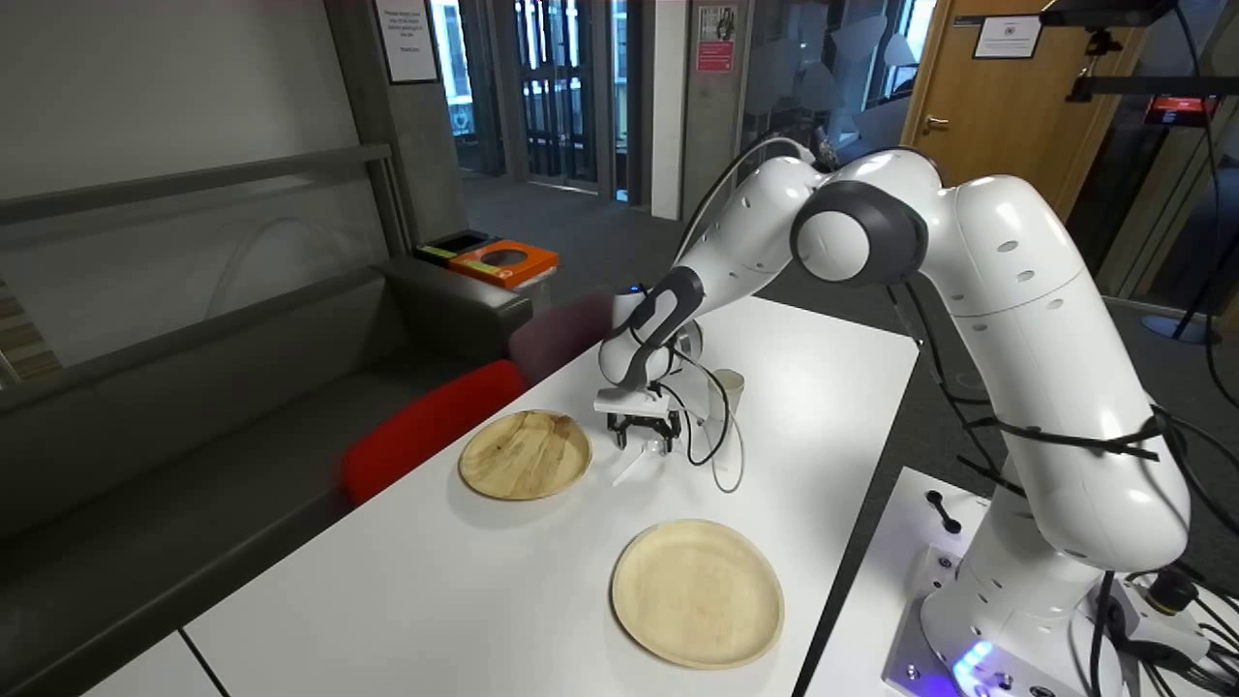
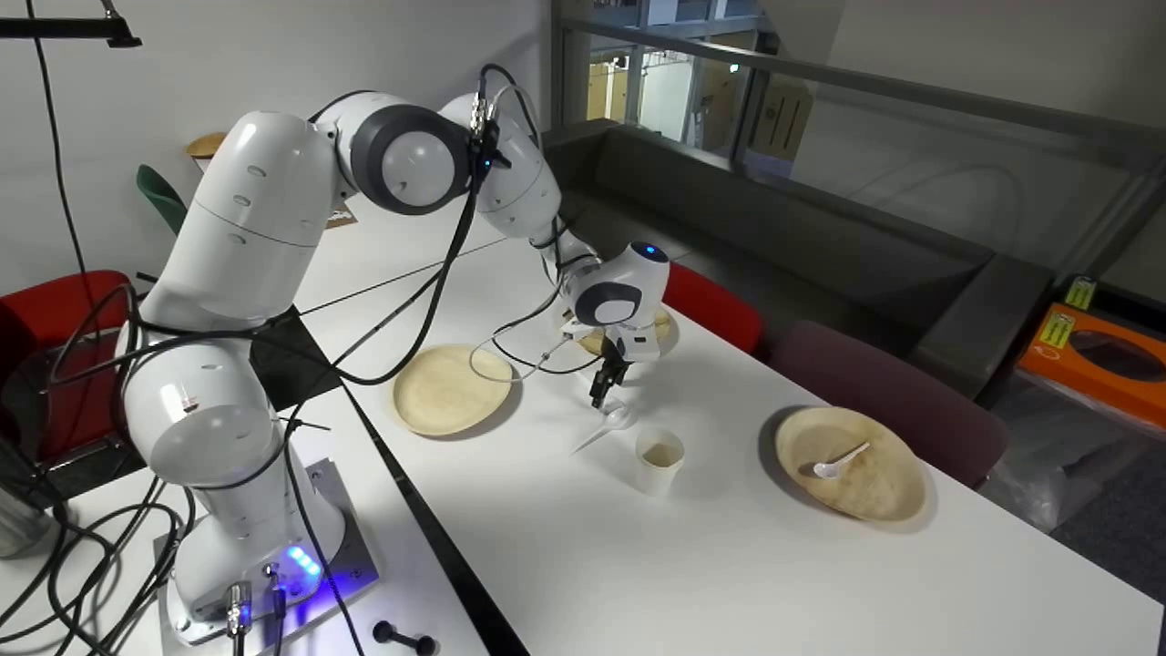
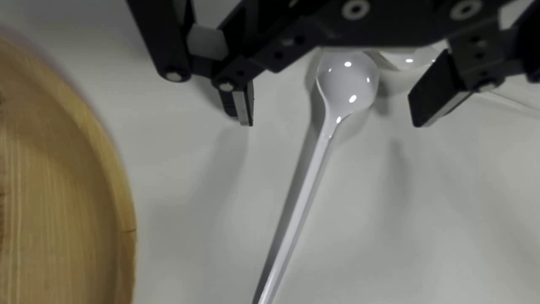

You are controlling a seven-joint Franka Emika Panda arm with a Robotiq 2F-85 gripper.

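In the wrist view a white plastic spoon (image 3: 303,195) lies on the white table, its bowl at the top and its handle running down to the left. My gripper is open above it, one finger on each side of the bowl and touching neither. Part of another shiny white piece (image 3: 407,58) shows behind the gripper; I cannot tell what it is. From the second exterior view, the gripper (image 2: 603,395) points down just over the spoon's bowl, with the spoon's handle (image 2: 593,438) reaching toward the front.
A pale cup (image 2: 659,460) stands close to the gripper. One wooden plate (image 1: 526,454) is beside it, another (image 1: 697,593) nearer the front. A third plate (image 2: 864,494) holds a white spoon (image 2: 841,460). Much of the table's right side in the second exterior view is clear.
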